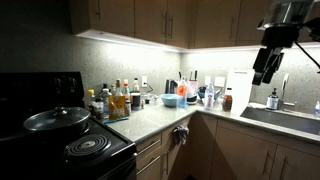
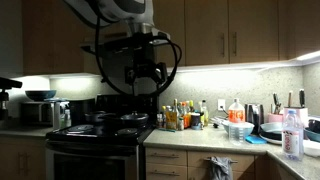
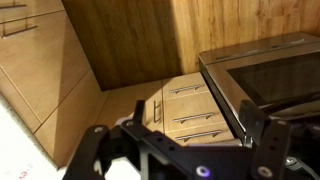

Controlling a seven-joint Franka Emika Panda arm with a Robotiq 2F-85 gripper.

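High over the kitchen, my gripper hangs from the arm at the upper right of exterior view 1. In exterior view 2 the gripper is in front of the upper cabinets, above the stove's side. At the bottom of the wrist view the gripper has its dark fingers set apart, with the drawers and the oven's edge behind the gap. It stands open and touches nothing.
A lidded pan sits on the black stove. Bottles crowd the counter's back corner. Elsewhere are a blue bowl, an orange-capped bottle and a sink. A cloth hangs at the cabinet front.
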